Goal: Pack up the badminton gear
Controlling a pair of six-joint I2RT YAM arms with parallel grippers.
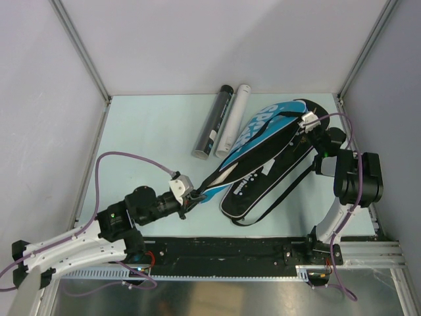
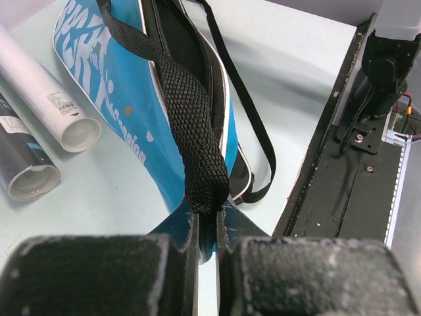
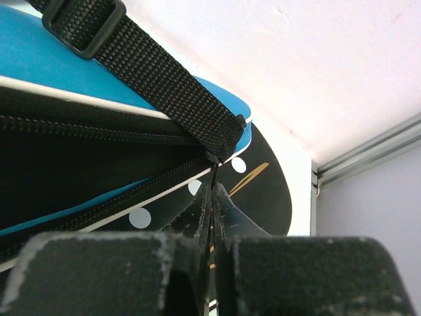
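A blue and black racket bag lies slantwise over a second black bag. My left gripper is shut on the lower end of the blue bag with its strap, which bunches between the fingers. My right gripper is at the bag's upper end, its fingertips together just below where the strap is sewn on. A thin dark strip, perhaps the zipper pull, runs up from the tips; whether they hold it I cannot tell.
A dark shuttlecock tube and a white one lie side by side left of the bags. The table's left part is clear. Walls enclose the back and sides.
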